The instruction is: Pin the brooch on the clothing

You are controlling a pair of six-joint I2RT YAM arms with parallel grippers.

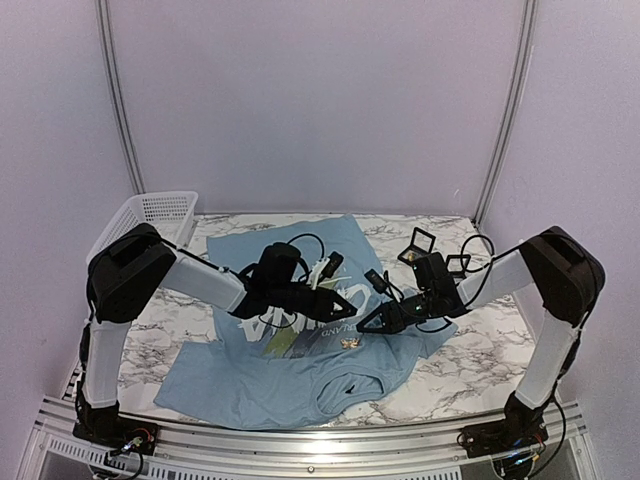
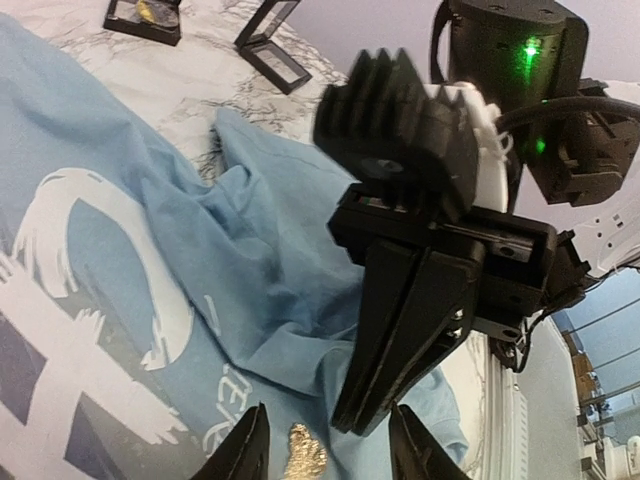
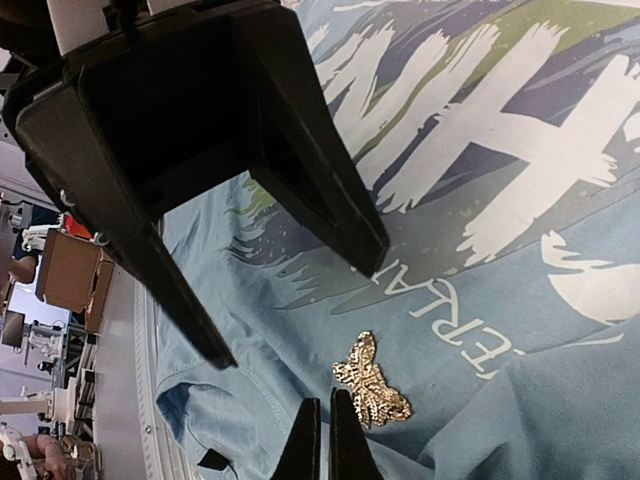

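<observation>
The gold brooch (image 1: 350,343) lies on the light blue shirt (image 1: 210,385) below the white lettering; it also shows at the bottom of the left wrist view (image 2: 305,452) and in the right wrist view (image 3: 372,385). My left gripper (image 1: 334,312) is above and left of the brooch, open, with nothing between its fingers. My right gripper (image 1: 368,326) is just right of and above the brooch; in the right wrist view its two tips (image 3: 327,420) are close together at the brooch's lower left, shut with nothing seen between them. Whether the pin is fastened cannot be told.
A white plastic basket (image 1: 160,208) stands at the back left. Black open boxes (image 1: 421,243) lie at the back right beyond the right arm. Bare marble table shows to the right and left of the shirt.
</observation>
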